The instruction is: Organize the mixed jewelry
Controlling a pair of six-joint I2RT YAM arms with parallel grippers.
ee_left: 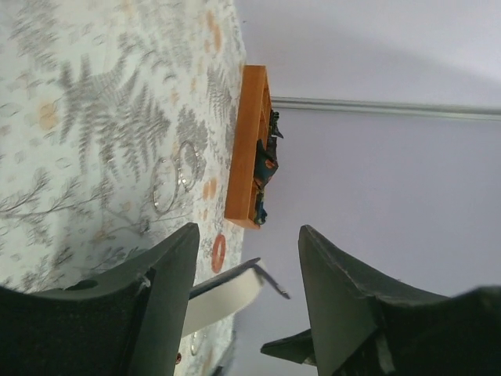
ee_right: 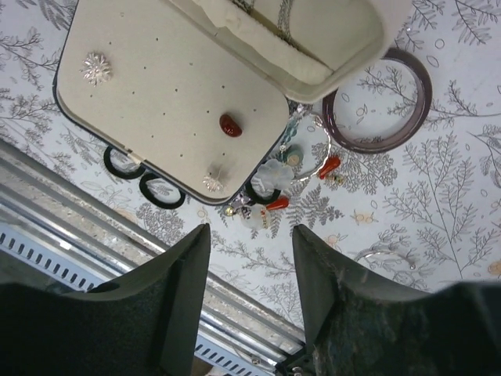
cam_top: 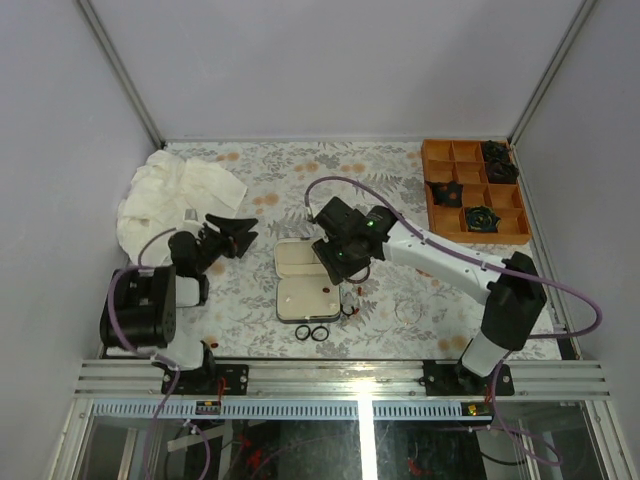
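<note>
An open cream jewelry box lies mid-table. On its flat half, in the right wrist view, rest a red-brown piece, a silver flower-like stud and a similar stud. Silver chains lie in the deeper half. Above the box's right side hangs my right gripper, open with nothing between its fingers. Beside the box are a dark red bangle, a beaded cluster and black rings. My left gripper, open and empty, hovers left of the box.
A wooden compartment tray stands at the far right, dark pouches in some compartments. White cloth is heaped at the left. A thin silver bangle lies right of the box. Two thin silver bangles lie in the table's back middle.
</note>
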